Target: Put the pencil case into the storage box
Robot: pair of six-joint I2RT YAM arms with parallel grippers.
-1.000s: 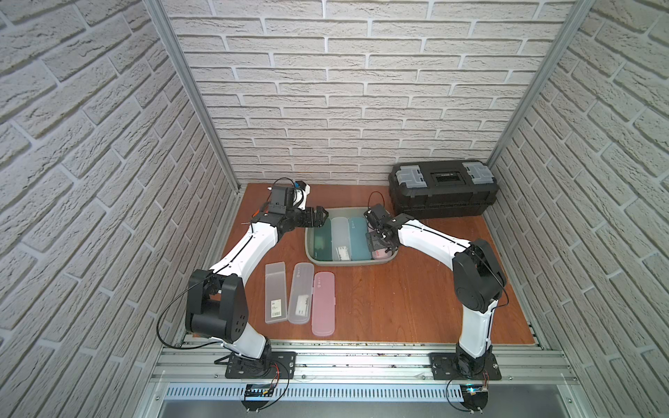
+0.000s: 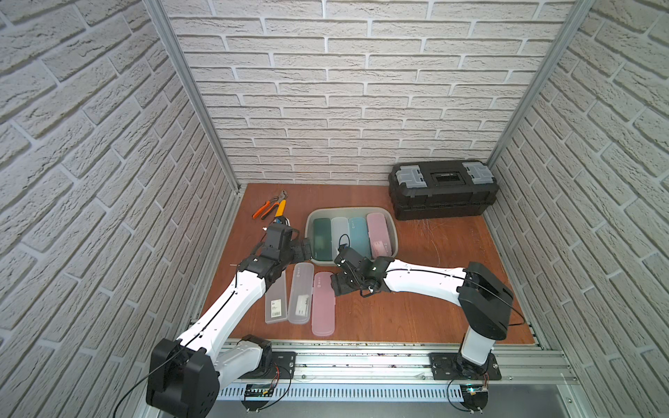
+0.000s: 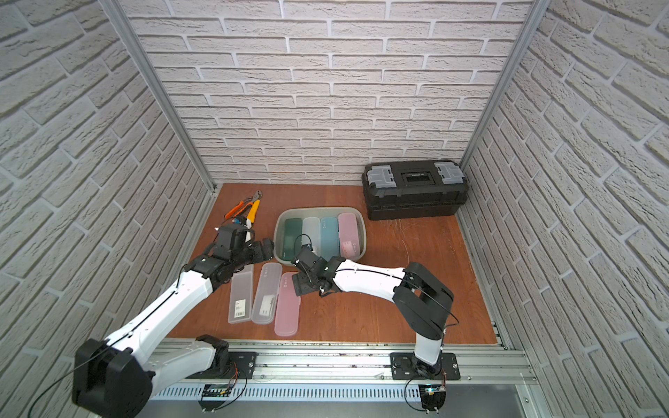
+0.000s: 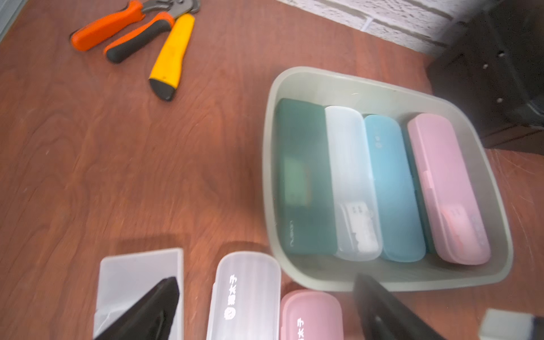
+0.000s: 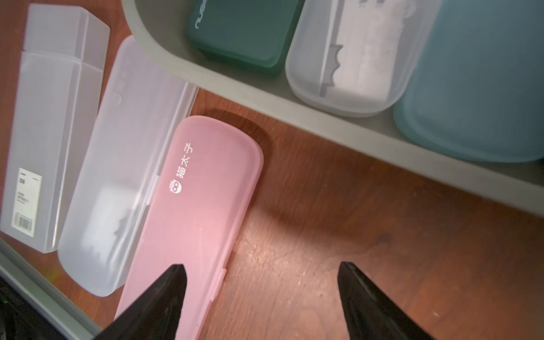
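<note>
In the grey storage box (image 4: 272, 170) lie green (image 4: 306, 221), clear (image 4: 345, 164), blue (image 4: 393, 187) and pink (image 4: 447, 187) pencil cases side by side. On the table in front of the box, a frosted rectangular case (image 5: 53, 136), a clear rounded case (image 5: 107, 204) and a second pink case (image 5: 192, 215) lie in a row. My right gripper is parted above the table beside that pink case, one fingertip over it and nothing between its fingers. Near the box's front left corner, my left gripper hangs open and empty, above the tops of the cases.
Orange-handled pliers (image 4: 138, 28) and a yellow-handled tool (image 4: 172, 53) lie at the back left. A black toolbox (image 2: 444, 191) stands at the back right against the wall. The table's right side (image 2: 439, 244) is clear.
My right gripper has left the pink case in the box and come forward and left to the pink case on the table. The left gripper has moved forward and slightly left.
</note>
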